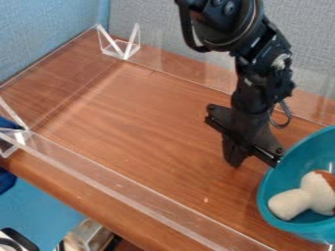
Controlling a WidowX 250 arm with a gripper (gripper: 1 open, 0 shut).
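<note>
My black gripper (236,155) hangs low over the wooden table on the right side of the view, pointing down just left of a light blue bowl (281,176). Its fingertips are dark and small; they look shut, with nothing visible between them. In the bowl rests a white plush toy (299,198) with a brown patch.
The wooden table (131,118) is clear across its middle and left. Clear plastic barriers edge it, with white brackets (118,42) at the corners. A blue object (7,127) lies beyond the left edge.
</note>
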